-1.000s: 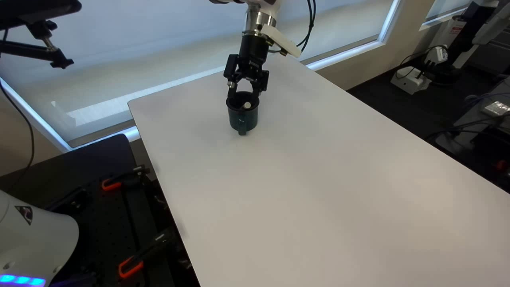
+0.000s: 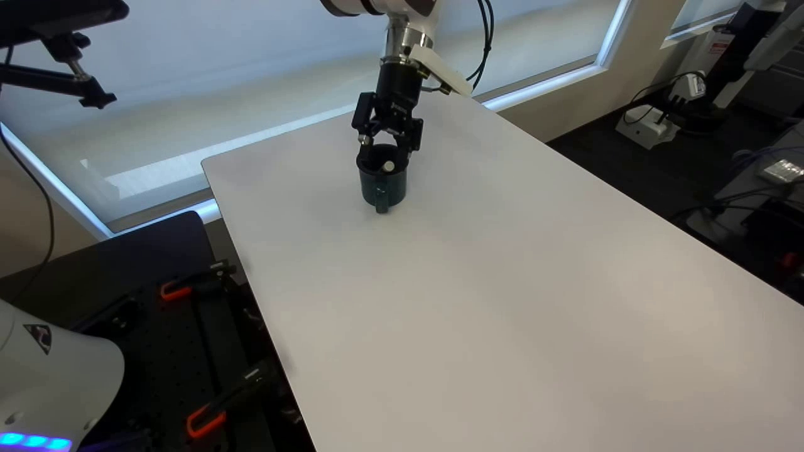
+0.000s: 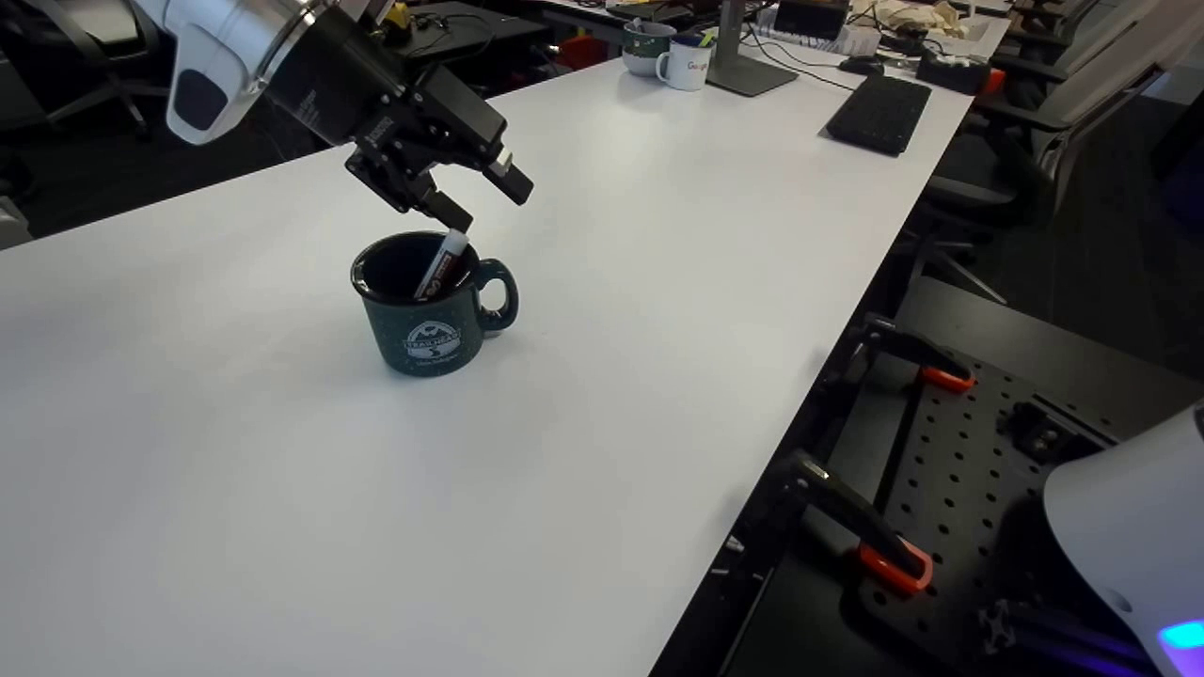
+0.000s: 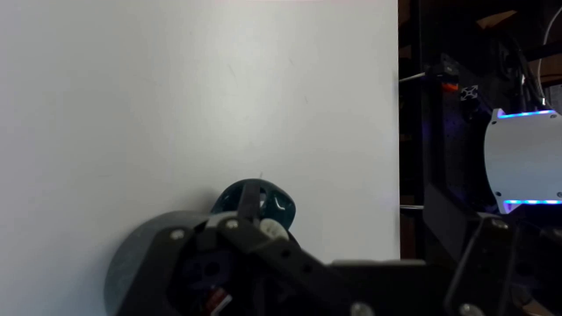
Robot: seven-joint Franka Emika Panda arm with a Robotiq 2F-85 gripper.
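A dark green speckled mug stands upright on the white table, its handle toward the front in exterior view 1. A white-capped marker leans inside it, the capped end at the rim beside the handle. Above the mug is my gripper, tilted, its fingers apart with nothing between them; one fingertip is close to the marker's cap. I cannot tell whether they touch. In the wrist view the mug's handle shows behind one finger, and the linkage hides most of the mug.
The table is clear around the mug. Far off in exterior view 2 are a white mug, a monitor stand and a keyboard. Orange-tipped clamps sit beyond one table edge.
My gripper has come down slightly toward the mug, its fingers still apart. The mug and marker look unmoved.
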